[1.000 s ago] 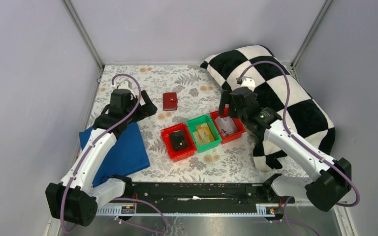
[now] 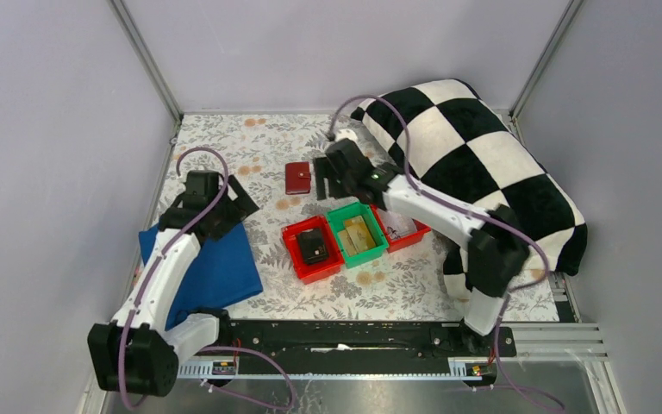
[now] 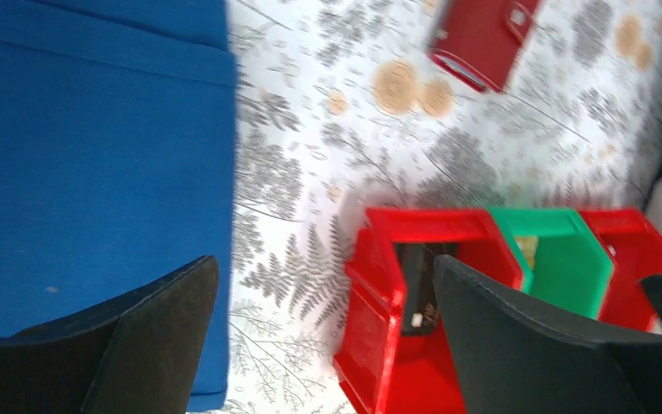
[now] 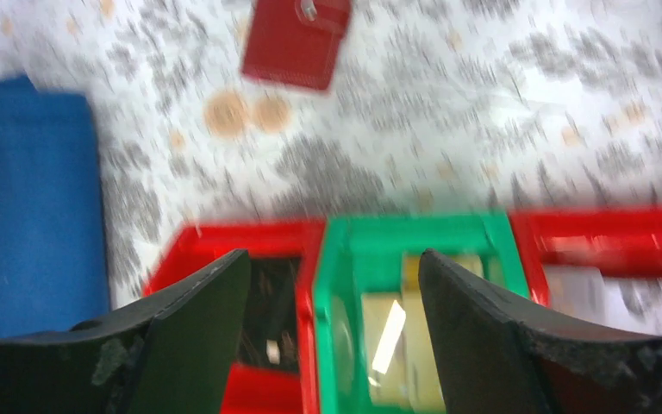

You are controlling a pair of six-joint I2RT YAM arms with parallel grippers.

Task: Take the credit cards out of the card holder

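The red card holder [image 2: 297, 178] lies closed on the patterned table, top middle; it also shows at the top of the left wrist view [image 3: 481, 41] and, blurred, in the right wrist view [image 4: 291, 43]. My right gripper [image 2: 326, 177] hangs just beside it on the right, its fingers apart with nothing seen between them. My left gripper [image 2: 238, 193] stands open and empty over the left side of the table, left of the holder. No loose cards show by the holder.
A red bin [image 2: 327, 267] with a dark item, a green bin [image 2: 371, 254] with yellowish items and another red bin [image 2: 405, 242] stand in the middle. A blue cloth [image 2: 220, 267] lies left, a checkered pillow [image 2: 491, 159] right.
My right gripper has swung from over the right bins leftward and back toward the card holder. The left one moved slightly down-left.
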